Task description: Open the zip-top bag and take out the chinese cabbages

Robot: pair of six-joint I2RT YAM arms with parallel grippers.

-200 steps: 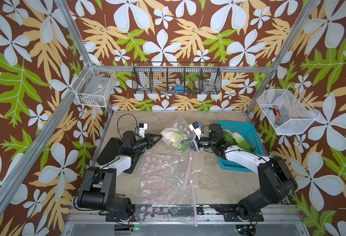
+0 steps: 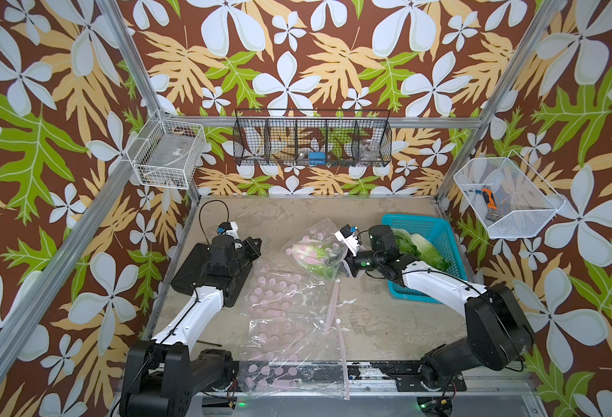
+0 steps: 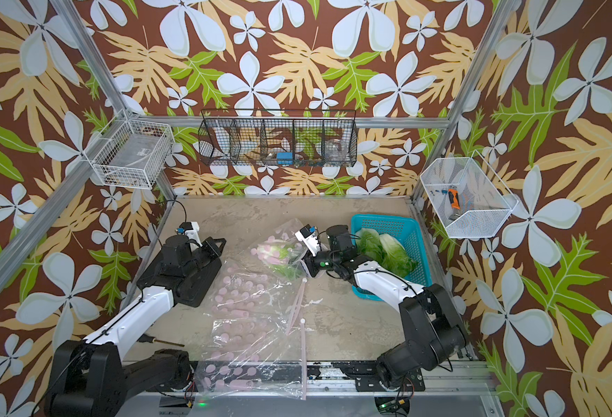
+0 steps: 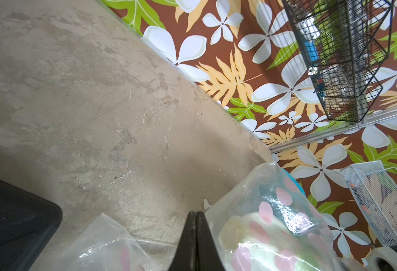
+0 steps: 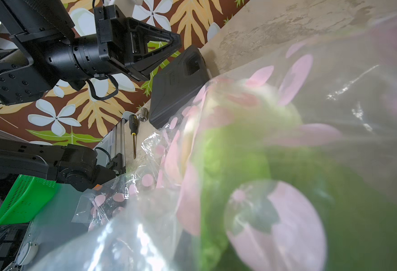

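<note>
A clear zip top bag with pink dots point(image 2: 324, 232) lies at the table's middle, a Chinese cabbage point(image 2: 311, 255) inside. My right gripper point(image 2: 349, 267) is shut at the bag's right end, a thin pale strip of its edge at the fingers. In the right wrist view the film of the bag point(image 5: 293, 103) covers the area where the fingers would show. My left gripper point(image 2: 256, 248) is apart from the bag, left of it, its fingers point(image 4: 190, 241) shut with nothing between them. Other cabbages point(image 2: 427, 251) lie in the teal basket point(image 2: 452, 239) at the right.
Flat dotted bags point(image 2: 278, 340) without cabbage spread over the table's front middle and front edge. Below my left gripper is a black box point(image 2: 191, 271). A screwdriver point(image 5: 134, 128) lies by the front left. Table surface at the back left and front right is bare.
My left gripper has drawn back leftward from the cabbage end of the bag. The bag's raised film has settled lower. My right gripper has stayed almost in place.
</note>
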